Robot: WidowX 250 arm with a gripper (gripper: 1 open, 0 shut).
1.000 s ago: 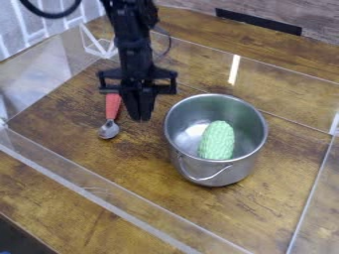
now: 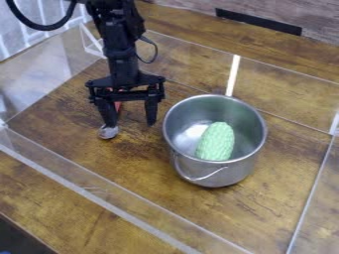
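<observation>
My black gripper (image 2: 125,107) is low over the wooden table at centre left, open, just left of the metal pot. Beneath it lies a utensil with a red handle and a metal head (image 2: 109,131), mostly hidden by the gripper. A large steel pot (image 2: 244,146) with a wire handle holds a pale green oblong object (image 2: 215,142).
The wooden table (image 2: 119,208) is clear at the front and at the back right. Clear panels or edges run along the left side, and pale tape strips mark the back and right.
My gripper has come down and to the left onto the spot of the red-handled utensil, covering much of it. The pot stays in place.
</observation>
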